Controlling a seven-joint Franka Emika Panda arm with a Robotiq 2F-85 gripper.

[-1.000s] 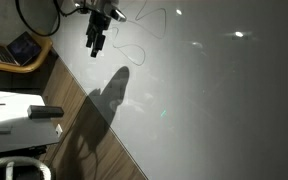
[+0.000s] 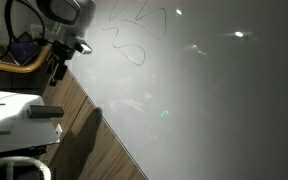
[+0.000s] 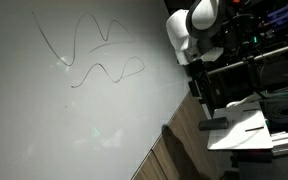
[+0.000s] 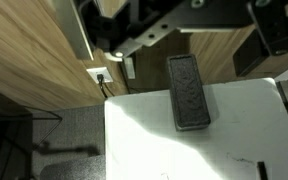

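Observation:
A dark, oblong block that looks like a whiteboard eraser [image 4: 189, 95] lies at the edge of the white table [image 4: 144, 130]. In exterior view 1 the same eraser [image 2: 45, 112] sits on the table's right side. My gripper is open, its two fingers wide apart to either side of the eraser in the wrist view, with nothing held. Seen from outside, the gripper [image 3: 199, 88] hangs above the eraser, clear of it. The big whiteboard [image 3: 84, 120] carries wavy dark lines [image 3: 104, 68] near its top.
Thin dark items, perhaps markers [image 3: 254, 128], lie on the table. A laptop [image 2: 24, 48] rests on an orange chair [image 2: 34, 66] behind. Wood panelling [image 2: 94, 150] runs under the whiteboard, with a wall outlet [image 4: 99, 75] in it.
Over the last second my gripper has moved left and downward in exterior view 1, away from the whiteboard and towards the table. The eraser and the drawn lines have stayed put.

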